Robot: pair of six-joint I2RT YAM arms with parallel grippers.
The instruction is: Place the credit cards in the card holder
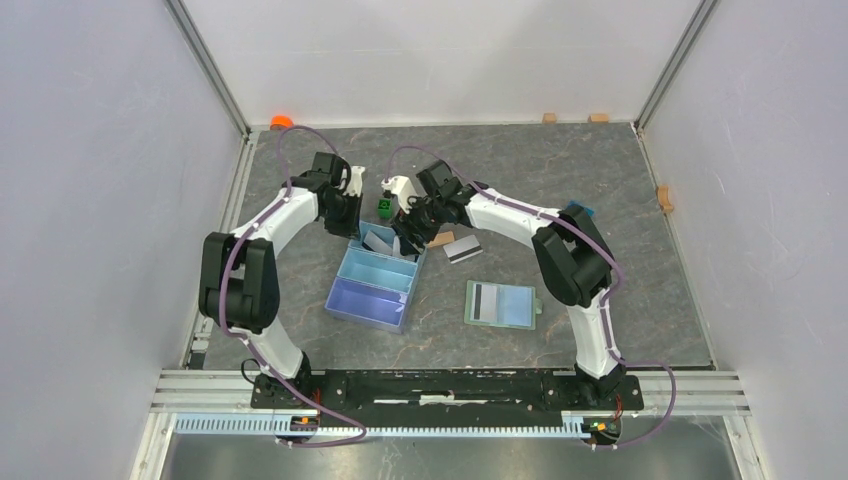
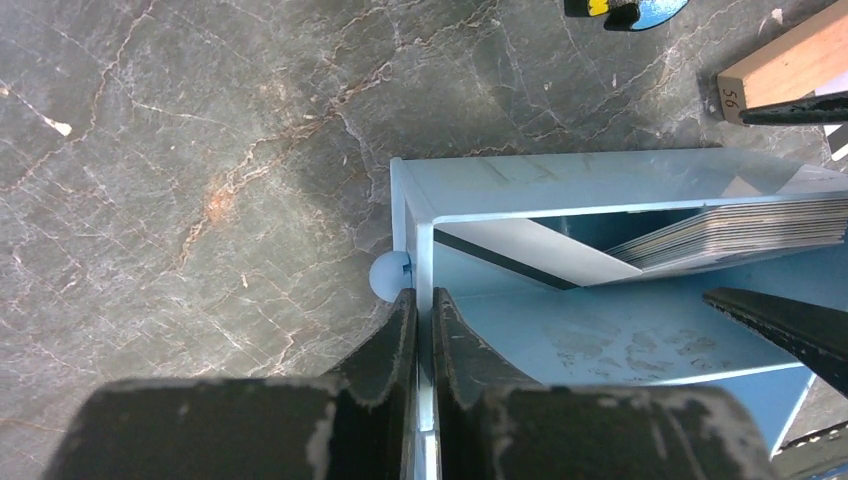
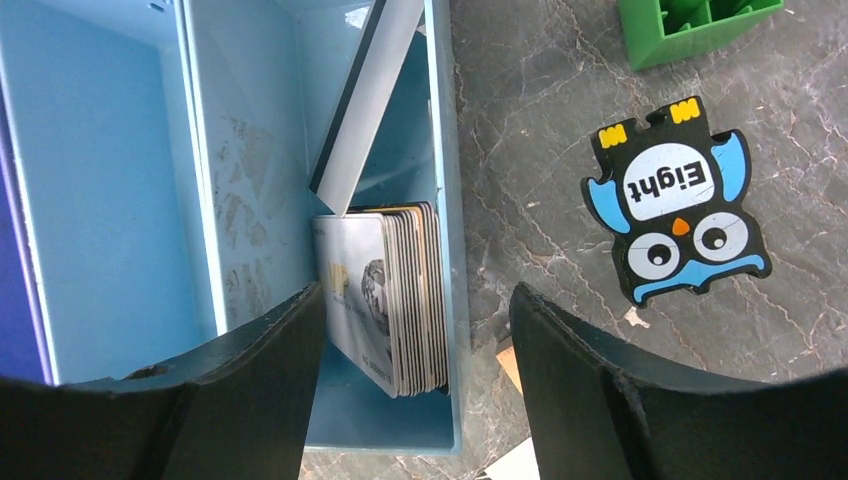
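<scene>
The blue card holder [image 1: 375, 272] has three compartments; its rear one contains a stack of cards [image 3: 410, 300] and, at an angle, a white card with a black stripe [image 3: 368, 110]. My left gripper is shut on the holder's side wall near the rear left corner. Open around the card stack and the rear wall, my right gripper has one finger [image 3: 290, 330] inside the compartment and the other outside. On the table right of the holder lies another striped card [image 1: 463, 249]. More cards [image 1: 486, 302] rest on a blue-green tray [image 1: 517, 307].
A black and blue owl piece [image 3: 680, 200] and a green block [image 3: 690, 30] lie behind the holder. Beside its right rear corner is a wooden block [image 2: 780, 75]. The table's right side is mostly clear.
</scene>
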